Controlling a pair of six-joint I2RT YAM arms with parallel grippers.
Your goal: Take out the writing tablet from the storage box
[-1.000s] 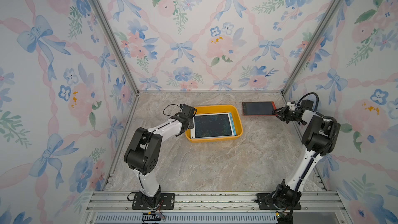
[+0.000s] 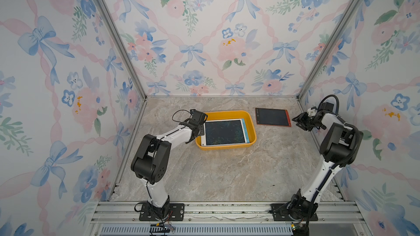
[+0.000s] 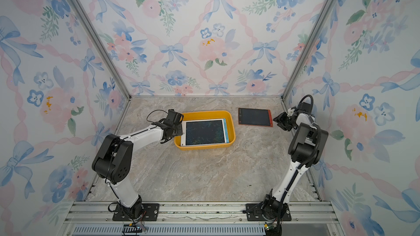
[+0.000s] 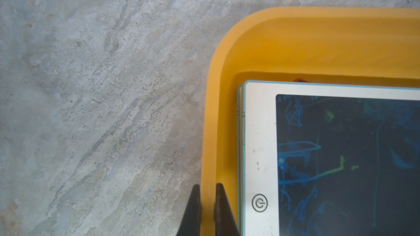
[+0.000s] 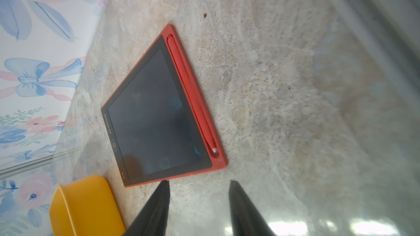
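A dark writing tablet with a red frame lies flat on the table, to the right of the yellow storage box. Its red stylus sits along one edge. My right gripper is open beside the tablet's right end, with a gap between its fingers and nothing in it. White-framed tablets are stacked in the box, the top one face up, with scribbles on its screen. At the box's left wall, my left gripper is shut on the yellow rim, one finger on either side.
Open tabletop spreads in front of the box and the red tablet. Patterned walls with metal rails enclose the table, and the right arm is close to the right wall.
The red-framed tablet was tilted at my right gripper; now it lies flat. The right gripper has let go and moved a little right, away from it. The left arm and box look unchanged.
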